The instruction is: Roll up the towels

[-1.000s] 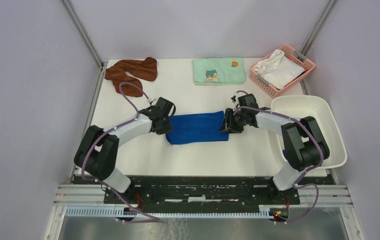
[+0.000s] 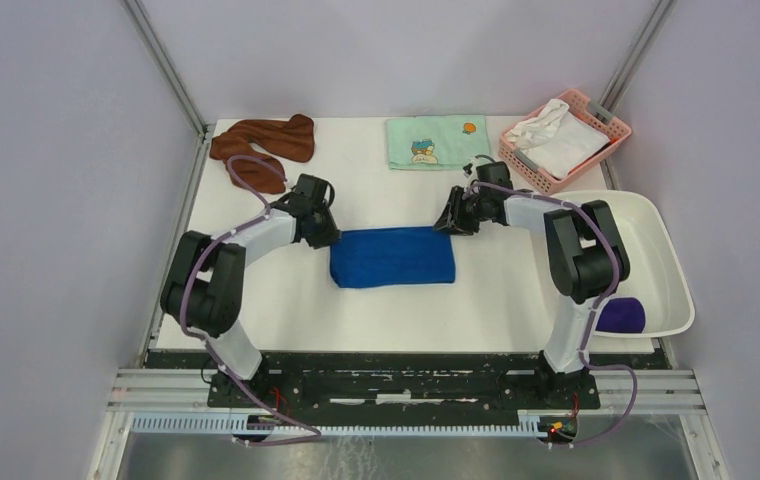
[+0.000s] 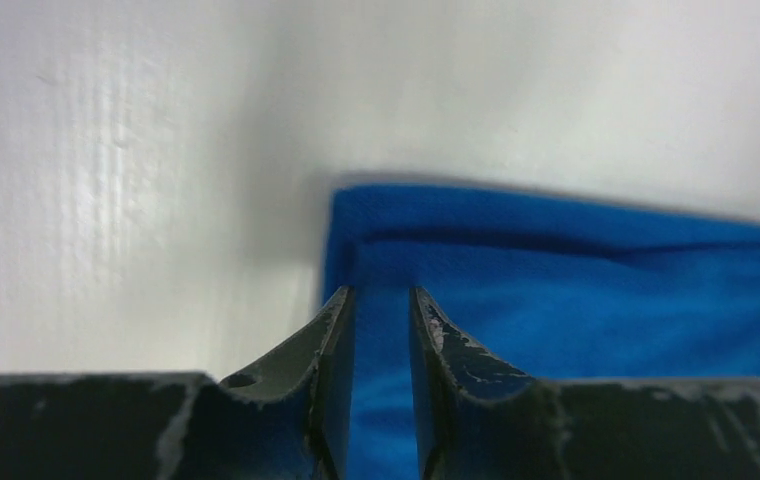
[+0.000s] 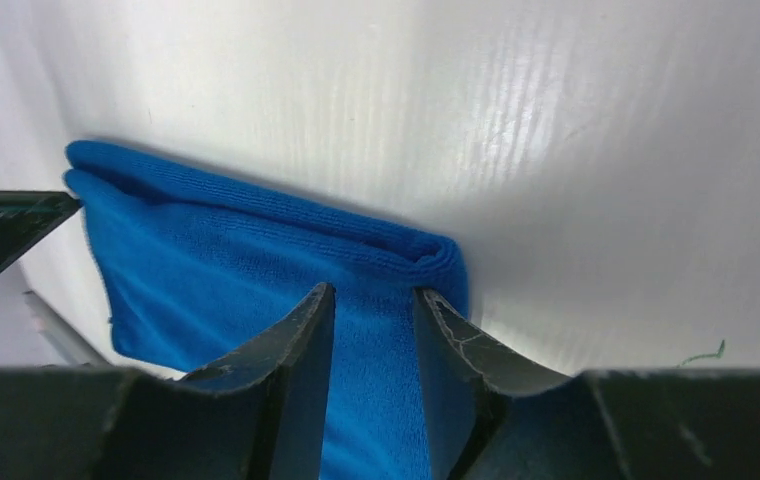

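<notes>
A blue towel lies folded into a rectangle at the middle of the table, its far edge doubled as a narrow fold. At the towel's far left corner is my left gripper; in the left wrist view its fingertips are a small way apart, with blue cloth below and between them. My right gripper is at the far right corner. In the right wrist view its fingertips are parted over the towel, just short of the folded edge. Whether either pair touches the cloth is hard to tell.
A brown cloth lies at the back left, and a green printed towel at the back. A pink basket holds white cloths. The white tub at the right holds a purple roll. Bare table surrounds the blue towel.
Both grippers have shifted away from the front edge toward the towel's far corners, the right one more clearly. The towel itself has hardly moved. More of the purple roll shows as the right arm shifts.
</notes>
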